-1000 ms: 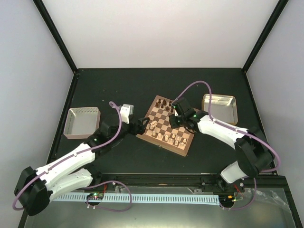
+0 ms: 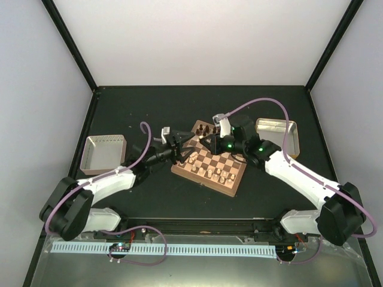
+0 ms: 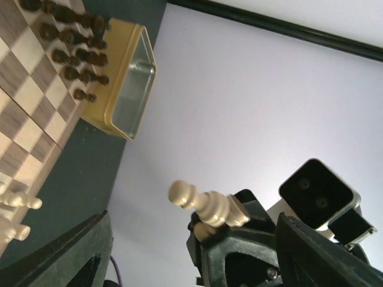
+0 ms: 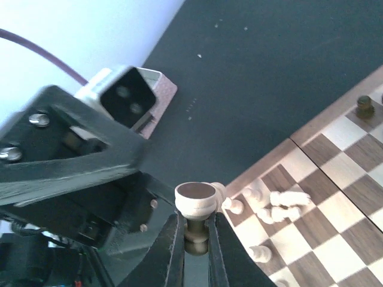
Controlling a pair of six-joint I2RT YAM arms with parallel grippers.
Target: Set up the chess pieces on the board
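Note:
The wooden chessboard (image 2: 230, 185) lies mid-table, dark pieces (image 3: 75, 36) along one side, white pieces (image 4: 287, 200) standing and lying on the other. My right gripper is shut on a white chess piece, held in the air above the board; the same piece shows in the left wrist view. My left gripper (image 2: 187, 145) is part open just left of that piece, its fingers spread at the bottom of the left wrist view, nothing visible between them.
A grey-white basket (image 2: 103, 154) stands at the left, a tan-rimmed metal container (image 3: 112, 101) at the right behind the board. The dark table is clear at the back and front.
My left gripper has moved right and turned toward the right one over the board. The right gripper has risen and moved to the left with the white piece.

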